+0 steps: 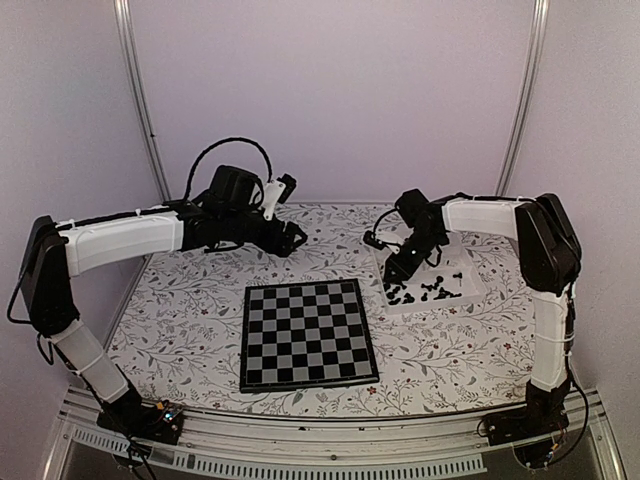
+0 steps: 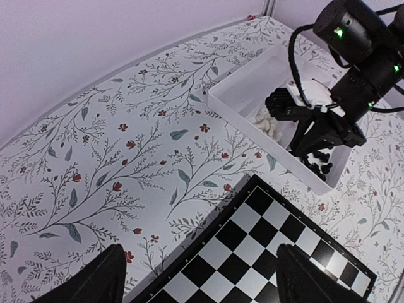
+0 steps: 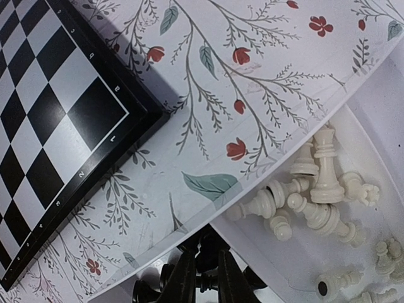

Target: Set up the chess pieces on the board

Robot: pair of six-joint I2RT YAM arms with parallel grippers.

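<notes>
The empty chessboard [image 1: 307,330] [image 3: 38,126] lies in the middle of the table. A white box [image 2: 243,129] to its right holds white pieces [image 3: 327,170] and black pieces [image 2: 319,165] in separate compartments. My right gripper [image 1: 398,270] is down in the box among the black pieces, its fingers close round a black piece; whether it grips it is unclear. My left gripper [image 1: 283,240] hangs in the air above the table behind the board's left part, its dark fingertips [image 2: 101,278] spread apart with nothing between them.
The floral table top [image 1: 180,330] is clear left of the board and at the back left. The box's wall [image 3: 353,95] stands near the board's far right corner. Walls enclose the table at the back and sides.
</notes>
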